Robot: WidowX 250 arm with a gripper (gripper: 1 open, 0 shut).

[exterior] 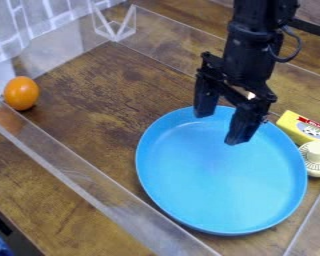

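The black gripper (227, 108) hangs over the back part of a large blue plate (219, 185), its two fingers spread apart with nothing seen between them. An orange ball (21, 93) sits at the left. At the right, beside the plate, lie a yellow package (304, 127) and a cream-coloured round object (315, 160).
Clear plastic walls border the wooden surface (103, 90) at the back left and along the lower left. The wood left of the plate is free. A blue object (0, 244) is partly visible at the bottom left corner.
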